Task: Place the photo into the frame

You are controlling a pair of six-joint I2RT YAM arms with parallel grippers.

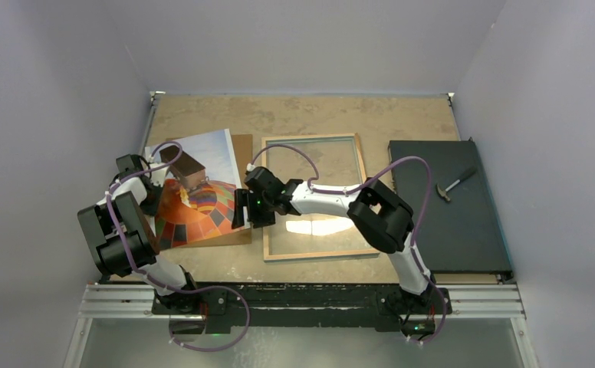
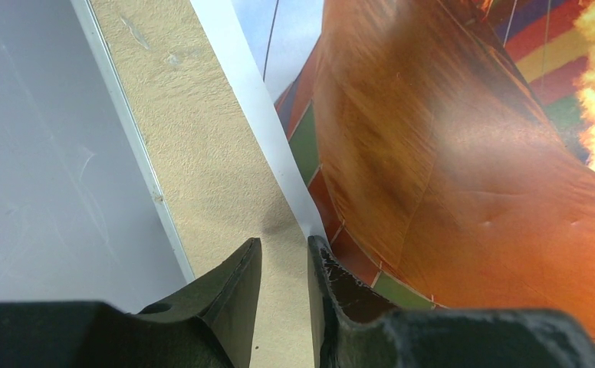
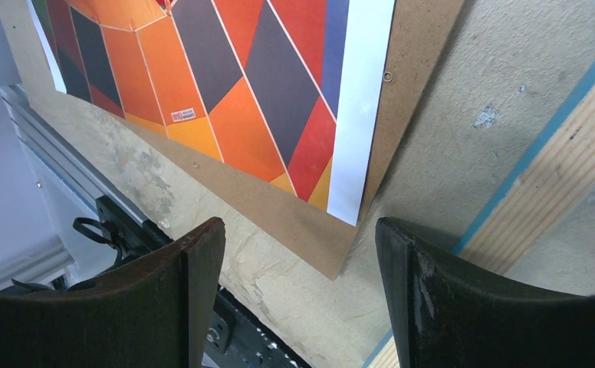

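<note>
A hot-air balloon photo with a white border (image 1: 202, 153) lies on a brown board (image 1: 243, 146) at the left. My left gripper is low at the photo's left edge, part open, one finger touching the white border; nothing clear shows between the fingers. My right gripper is open at the photo's lower right corner, the white strip (image 3: 359, 115) and the board's corner between and just beyond its fingertips. The wooden frame with glass (image 1: 359, 153) lies right of the photo, partly under my right arm.
A dark grey board (image 1: 440, 230) with a hammer (image 1: 455, 183) lies at the right. Bare table (image 1: 310, 111) shows along the back. Walls stand close on the left, back and right.
</note>
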